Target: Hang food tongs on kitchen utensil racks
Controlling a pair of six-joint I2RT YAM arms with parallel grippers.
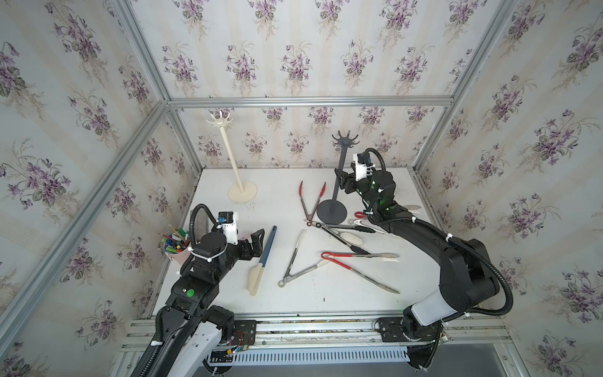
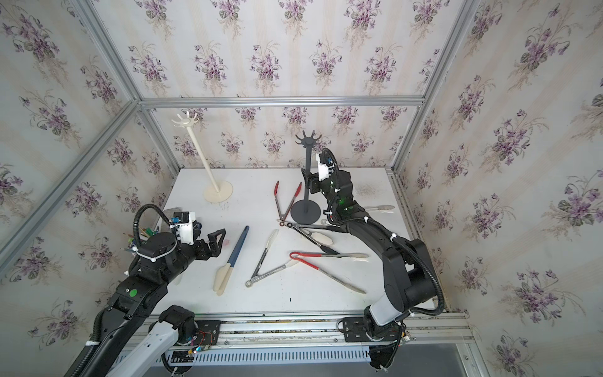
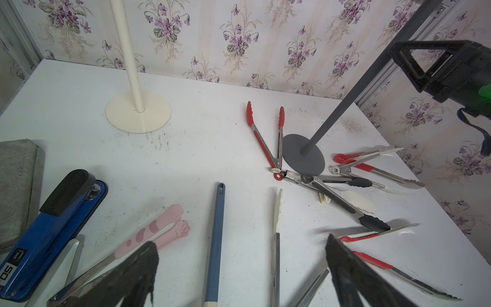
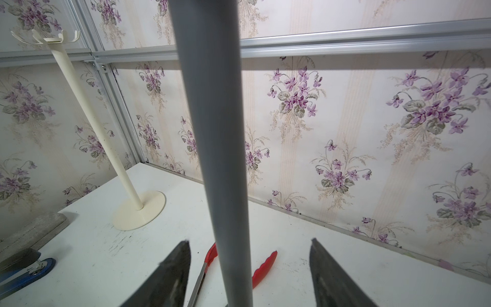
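A dark grey rack (image 1: 331, 211) stands at the back right with an empty crown of hooks. My right gripper is at its pole (image 4: 217, 133), fingers apart and wider than the pole, which crosses the view between them; whether they touch is unclear. A cream rack (image 1: 242, 191) stands at the back left, hooks also bare. My left gripper (image 1: 258, 242) hovers open and empty above the table beside a blue-handled spatula (image 1: 266, 254). Red-tipped tongs (image 1: 312, 204) lie left of the dark base. Red-handled tongs (image 1: 351, 264), black-tipped tongs (image 1: 344, 240) and cream-tipped tongs (image 1: 295, 270) lie nearer.
More tongs (image 3: 373, 166) are crowded right of the dark base. A stapler (image 3: 51, 240), pink-tipped tongs (image 3: 148, 232) and a grey block (image 3: 15, 189) occupy the left. A pen holder (image 1: 179, 254) stands at the left edge. Between the two racks the table is mostly clear.
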